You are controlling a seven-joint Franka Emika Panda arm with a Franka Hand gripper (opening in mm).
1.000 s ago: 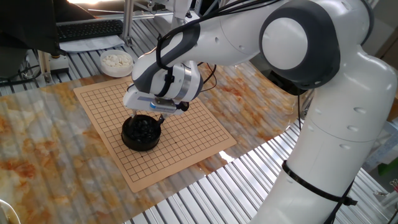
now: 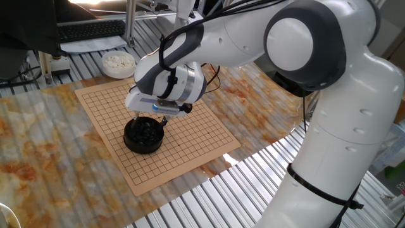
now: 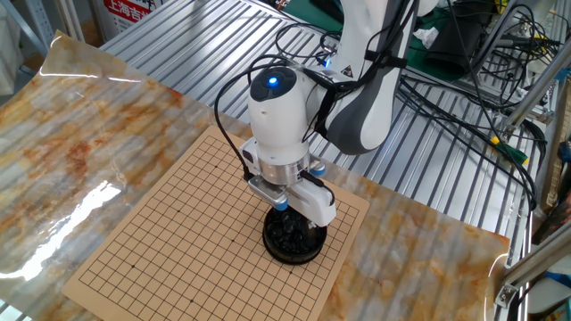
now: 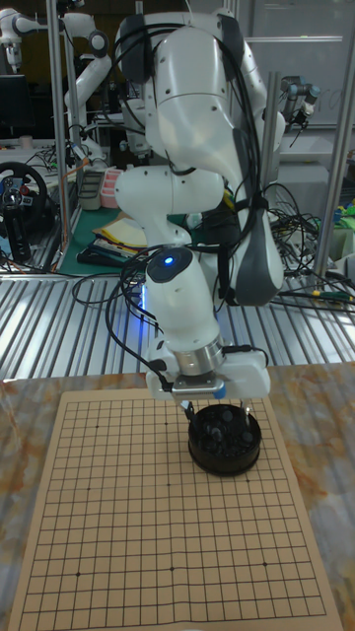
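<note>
A round black bowl (image 2: 143, 142) holding black stones (image 4: 223, 429) stands upright on the tan grid board (image 2: 190, 126). My gripper (image 4: 217, 410) points down at the bowl, its fingers spread wide apart. In exterior view 3, one dark fingertip is at the bowl's left rim, and a pale finger (image 4: 247, 412) on the right overlaps the bowl's opening. Whether either touches the rim cannot be made out. Nothing shows pinched between them. In exterior view 2 the hand covers part of the bowl (image 3: 294, 253) and hides the fingertips.
A white bowl of white stones (image 2: 119, 63) stands beyond the board, near a keyboard (image 2: 92, 30). The board is otherwise bare. A marble-patterned sheet (image 2: 44, 149) lies beneath it, over a ribbed metal table (image 2: 196, 206). Cables hang along the arm.
</note>
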